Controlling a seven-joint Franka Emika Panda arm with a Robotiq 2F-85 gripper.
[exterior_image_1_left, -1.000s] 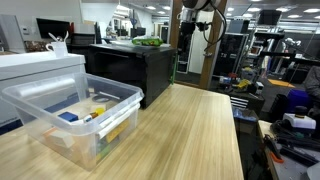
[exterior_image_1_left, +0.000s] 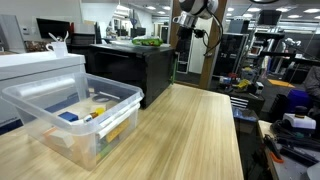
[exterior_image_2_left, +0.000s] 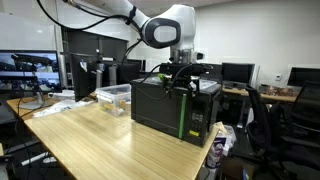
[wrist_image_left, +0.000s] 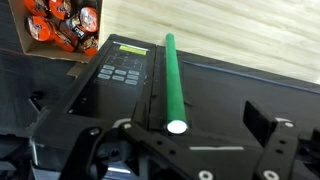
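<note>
A black microwave (exterior_image_2_left: 160, 107) stands at the back of the table, a green vertical handle (exterior_image_2_left: 183, 116) on its front. Seen from above in the wrist view, the green handle (wrist_image_left: 174, 85) runs between the two spread fingers, beside the keypad (wrist_image_left: 120, 73). My gripper is open and holds nothing. From outside, the gripper (exterior_image_2_left: 188, 72) hangs over the microwave's front top edge, above the handle. Whether any finger touches the microwave cannot be told.
A clear plastic bin (exterior_image_1_left: 75, 115) with small items stands at the near left of the table. Green cloth (exterior_image_1_left: 148, 41) lies on top of the microwave. A box of orange-wrapped items (wrist_image_left: 70, 25) sits beside the microwave. The wooden tabletop (exterior_image_1_left: 190, 130) is largely clear.
My arm and gripper have shifted and tilted slightly near the microwave's front. The microwave, bin and cloth look unmoved.
</note>
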